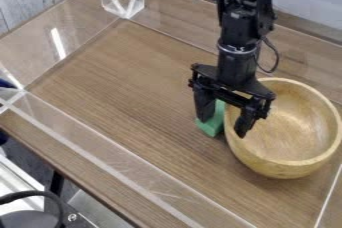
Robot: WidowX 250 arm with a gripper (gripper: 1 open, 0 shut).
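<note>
My black gripper (226,108) stands open over the left rim of a large tan bowl (302,147) on the right of the wooden table. A green object (210,127) lies just outside the bowl's left wall, below my fingers and partly hidden by them. I cannot tell whether the fingers touch it.
The wooden table (114,92) is clear across its middle and left. A clear V-shaped piece (122,2) stands at the back left. Clear strips run along the left and front edges, and black cables lie at the bottom left corner.
</note>
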